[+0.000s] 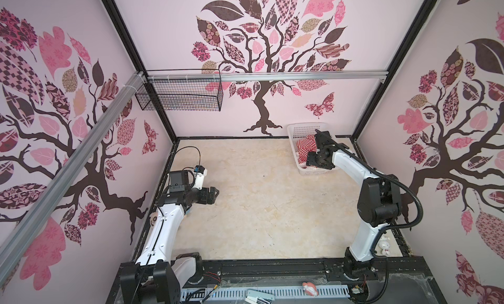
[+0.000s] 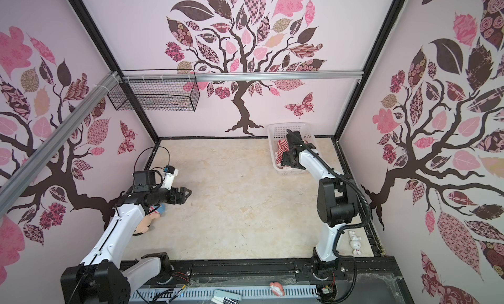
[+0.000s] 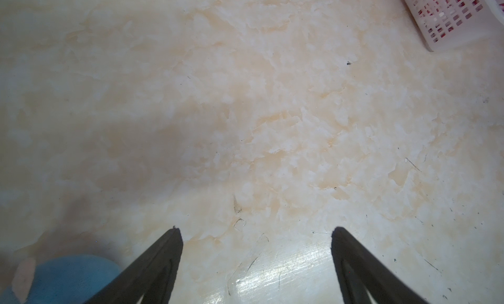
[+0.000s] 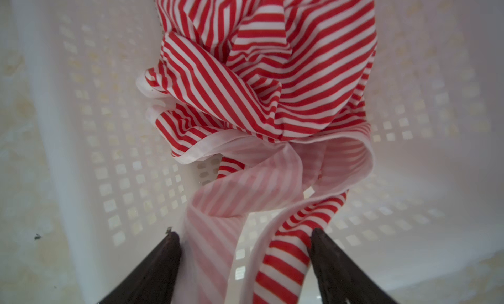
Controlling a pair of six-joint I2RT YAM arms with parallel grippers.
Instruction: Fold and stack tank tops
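Red-and-white striped tank tops [image 4: 267,83] lie crumpled in a white plastic basket [image 1: 298,124] at the back right. My right gripper is lowered into the basket, part open, with a fold of the striped cloth between its fingers; whether it grips the cloth cannot be told. My left gripper hangs at the table's left side, fingers apart with nothing between them, above bare table.
The table [image 1: 252,199] is clear through the middle. Plush toys [image 2: 147,222] lie at the left edge, partly behind the left arm, and a small white figure [image 2: 355,241] at the front right. A wire basket [image 1: 183,94] hangs at the back left.
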